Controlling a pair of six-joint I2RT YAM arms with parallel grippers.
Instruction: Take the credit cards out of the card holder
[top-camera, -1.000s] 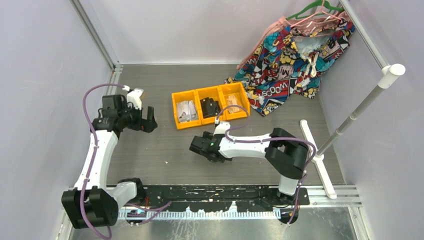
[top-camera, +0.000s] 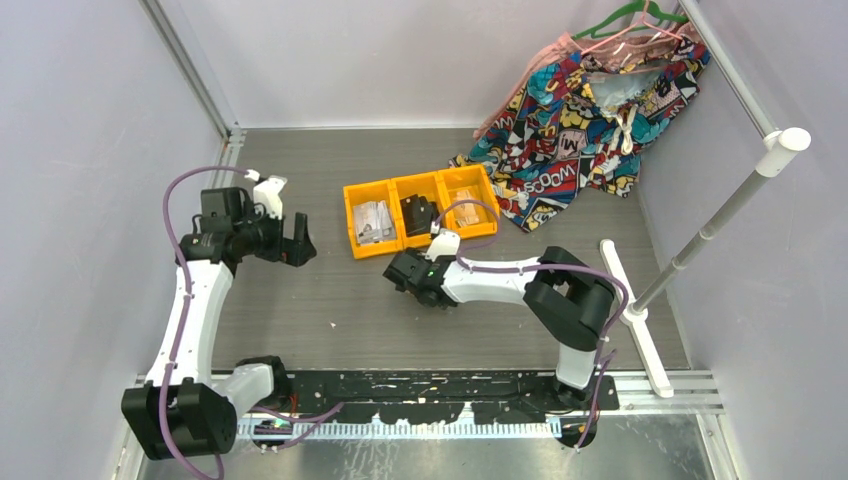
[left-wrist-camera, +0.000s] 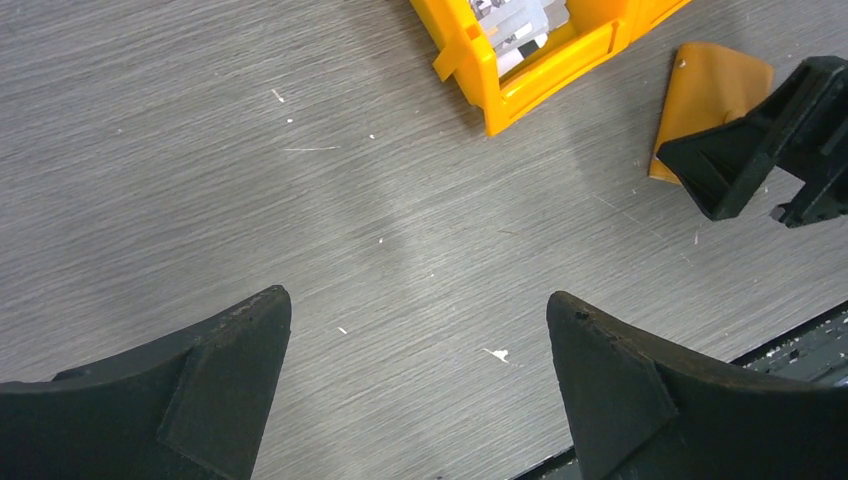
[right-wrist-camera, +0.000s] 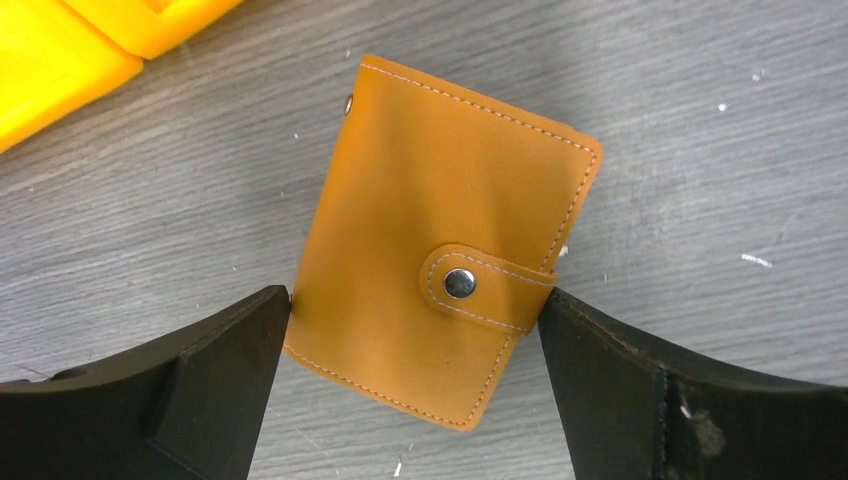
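Note:
An orange leather card holder (right-wrist-camera: 420, 210) with a snapped strap lies flat on the floor. My right gripper is open over it, one fingertip at each side, the right one touching or very near the strap edge. In the top view that gripper hides the holder. My left gripper stands open at the left with nothing between its fingers; the holder (left-wrist-camera: 700, 75) also shows at the right of its view. No cards are visible.
A yellow three-section bin (top-camera: 372, 188) with small items sits just behind the right gripper. Patterned clothes (top-camera: 560, 130) hang at the back right, a white stand (top-camera: 700, 235) at the right. The left floor is clear.
My right arm has shifted slightly, its gripper moving a little toward the bin compared with about a second ago. The left arm has not visibly moved.

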